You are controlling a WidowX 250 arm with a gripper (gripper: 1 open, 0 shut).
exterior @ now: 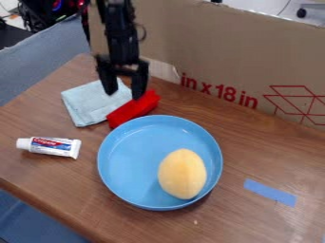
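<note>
My black gripper (124, 76) hangs at upper left over a folded pale blue cloth (86, 105) and a red object (135, 108) lying beside it. Its fingers are dark and blurred, so I cannot tell whether they are open or holding anything. A blue plate (124, 163) holds a pale yellow oval object (181, 174). A toothpaste tube (48, 146) lies to the left of the plate.
A cardboard box wall (241, 71) runs along the back of the wooden table (254, 157). A strip of blue tape (269, 193) is at the right, where the table is otherwise clear. A grey padded edge borders the left.
</note>
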